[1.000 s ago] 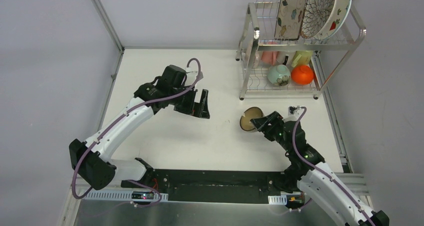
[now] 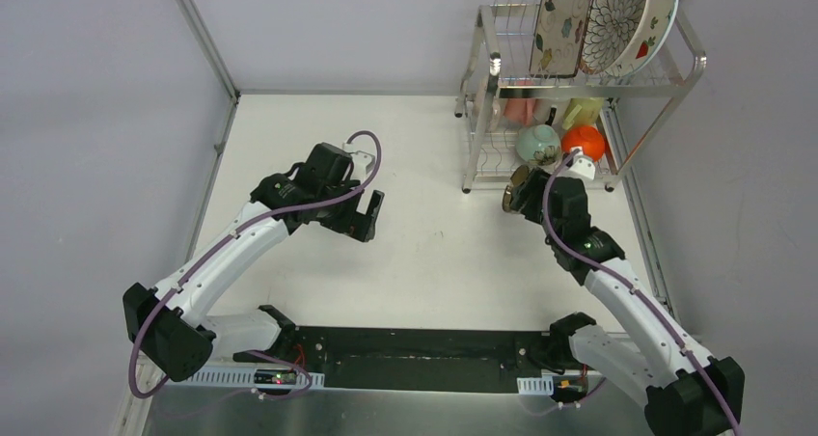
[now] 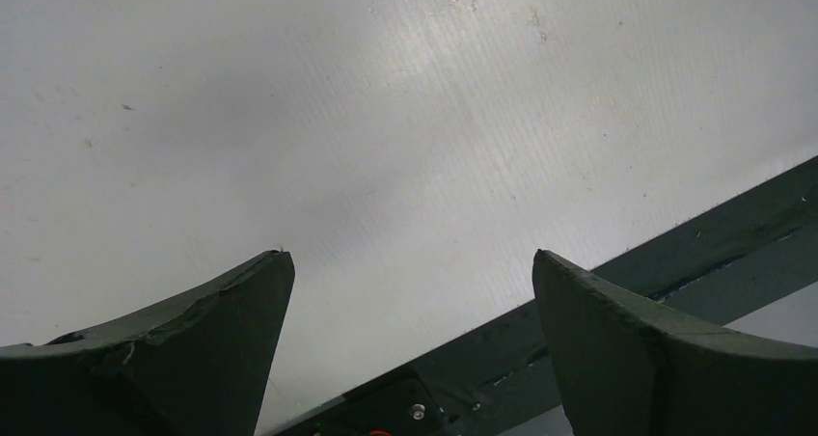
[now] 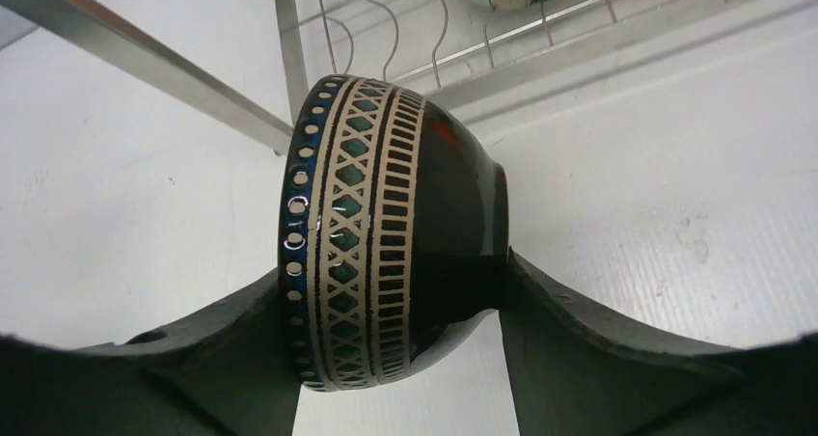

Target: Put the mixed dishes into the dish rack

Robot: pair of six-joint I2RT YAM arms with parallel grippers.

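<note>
A dark patterned bowl (image 4: 357, 233) is held on its side by my right gripper (image 2: 526, 190), fingers against its rim and foot, just in front of the lower tier of the metal dish rack (image 2: 588, 91). That tier holds a teal piece (image 2: 535, 145), an orange piece (image 2: 583, 144), a pink cup (image 2: 518, 110) and a yellow cup (image 2: 579, 113); a square plate (image 2: 561, 26) and a round patterned plate (image 2: 651, 21) stand on top. My left gripper (image 2: 365, 209) is open over bare table, empty between its fingers in the left wrist view.
The white table (image 2: 424, 262) is clear in its middle and left. Walls border the sides and back; a dark strip (image 2: 424, 359) runs along the front edge.
My right gripper has lifted and carried the bowl back and right, toward the rack. My left arm has drawn back slightly to the left.
</note>
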